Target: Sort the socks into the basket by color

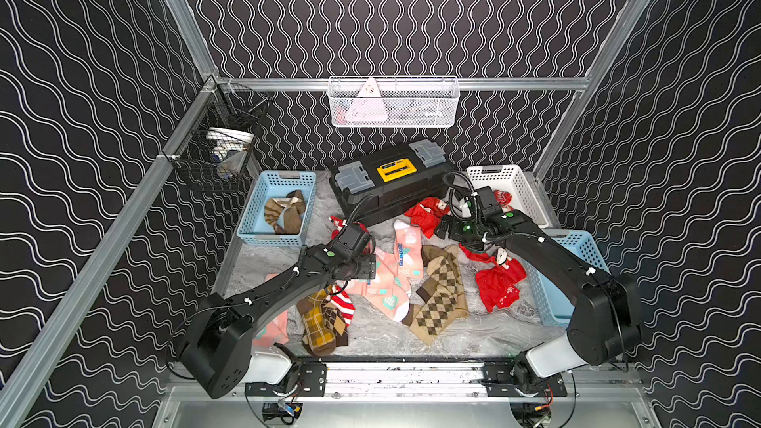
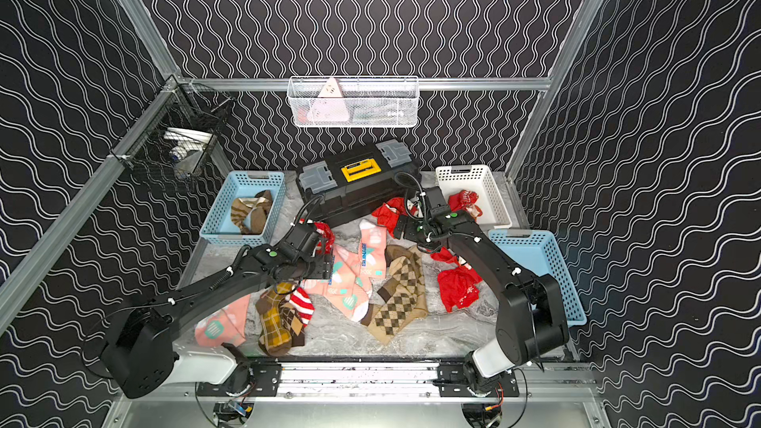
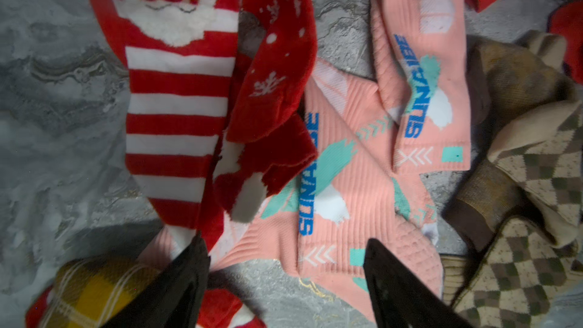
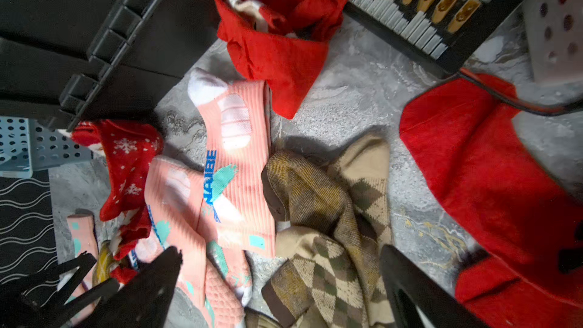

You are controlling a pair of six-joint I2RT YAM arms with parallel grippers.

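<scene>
My left gripper stands open above pink socks (image 3: 352, 200), with nothing held. Just beyond it lies a red-and-white striped Santa sock (image 3: 173, 127), and a yellow plaid sock (image 3: 109, 291) is at lower left. The right gripper hangs open over the table, empty. Below it are brown argyle socks (image 4: 331, 255). One red sock (image 4: 279, 48) lies by the toolbox; more red socks (image 4: 485, 176) lie to the right. The left blue basket (image 1: 247, 214) contains brown socks (image 1: 285, 212). In the white basket (image 1: 519, 178) there is a red sock (image 1: 502, 197). The right blue basket (image 1: 593, 257) looks empty where visible.
A black toolbox (image 1: 388, 178) blocks the back middle. A black tray with brass connectors (image 4: 434, 0) and its cable lie near the white basket. Wire baskets hang on the back rail (image 1: 396, 115) and left side. Bare tabletop shows near the front edge.
</scene>
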